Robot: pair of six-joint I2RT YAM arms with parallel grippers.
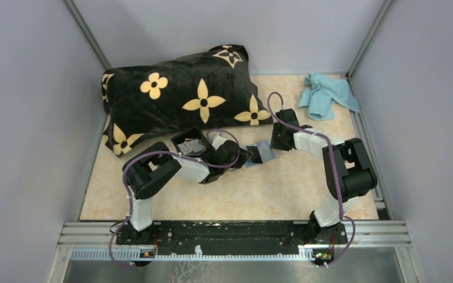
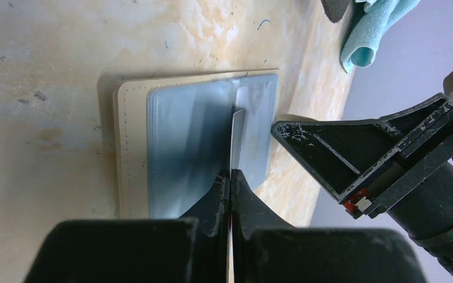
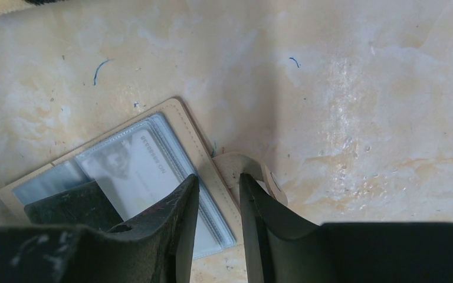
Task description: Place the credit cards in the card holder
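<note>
The card holder (image 1: 266, 149) lies on the table between my arms, beige-edged with clear bluish pockets. In the right wrist view, a pale printed card (image 3: 137, 168) shows beneath its clear window. My left gripper is shut on a thin dark card (image 2: 238, 138), seen edge-on over the holder; its dark face (image 3: 74, 205) covers part of the window. Whether its front edge is inside a pocket, I cannot tell. My right gripper is part open at the holder's right end, its fingers on either side of the holder's edge.
A dark open box (image 1: 184, 138) with cards inside sits behind my left arm. Along the back lies a large patterned cushion (image 1: 183, 88); a blue cloth (image 1: 324, 97) is at back right. The front table is clear.
</note>
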